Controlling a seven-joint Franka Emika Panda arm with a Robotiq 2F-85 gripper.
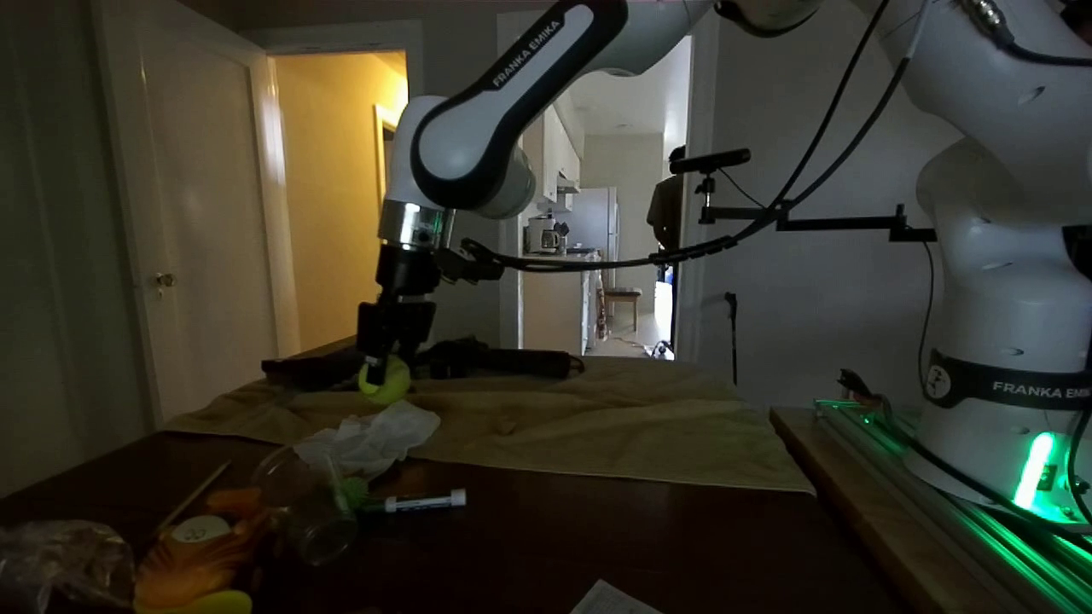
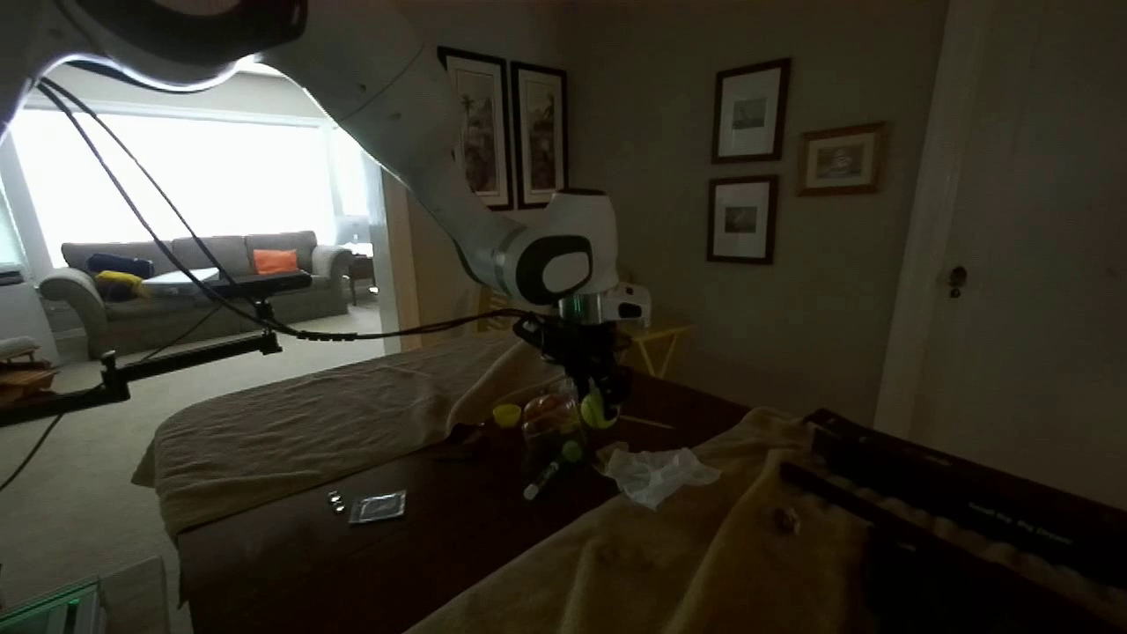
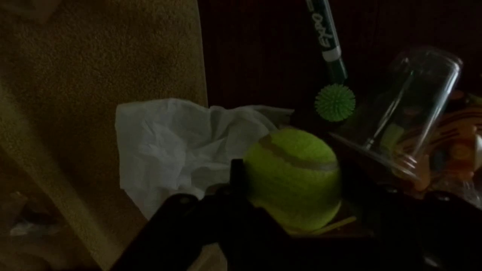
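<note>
A yellow-green tennis ball (image 3: 293, 180) is pinched between the dark fingers of my gripper (image 1: 386, 370), which is shut on it. In exterior view 1 the ball (image 1: 385, 380) hangs clear above the crumpled white tissue (image 1: 374, 438). Exterior view 2 has the ball (image 2: 599, 409) below the gripper, left of and higher than the tissue (image 2: 657, 475). From the wrist, the tissue (image 3: 176, 149) lies beneath and to the left of the ball, partly hidden by it and the gripper.
A clear plastic cup (image 3: 406, 108) lies on its side beside a spiky green ball (image 3: 335, 102) and a marker (image 3: 326, 34). An orange toy (image 1: 200, 553) and a plastic bag (image 1: 63, 563) sit at the near left. The tan towel (image 1: 614, 430) has free room on its right.
</note>
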